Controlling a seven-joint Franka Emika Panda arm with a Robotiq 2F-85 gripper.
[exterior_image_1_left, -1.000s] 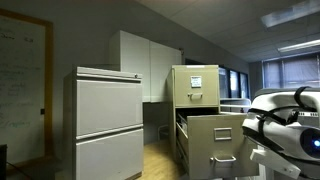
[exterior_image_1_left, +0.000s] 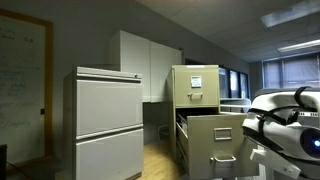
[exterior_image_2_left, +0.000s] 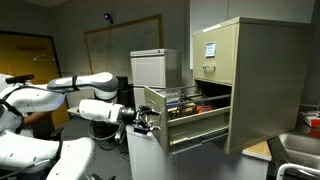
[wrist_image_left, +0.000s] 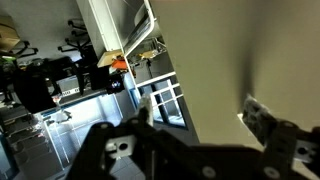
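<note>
A tan filing cabinet (exterior_image_1_left: 196, 86) stands with its lower drawer (exterior_image_1_left: 214, 145) pulled out, its front handle (exterior_image_1_left: 224, 159) showing low on the panel. In exterior view 2 the drawer's side (exterior_image_2_left: 200, 125) is visible, with mixed items (exterior_image_2_left: 192, 107) inside. My gripper (exterior_image_2_left: 148, 122) is close to the outer face of the drawer front; whether it touches cannot be told. In the wrist view the gripper has its fingers spread wide with nothing between them, and a plain tan panel (wrist_image_left: 225, 60) fills much of the view. The handle is not clear there.
A white two-drawer cabinet (exterior_image_1_left: 108, 125) stands to the left in exterior view 1. White wall cupboards (exterior_image_1_left: 148, 68) hang behind. In exterior view 2 a sink (exterior_image_2_left: 300, 160) sits beside the tan cabinet at lower right.
</note>
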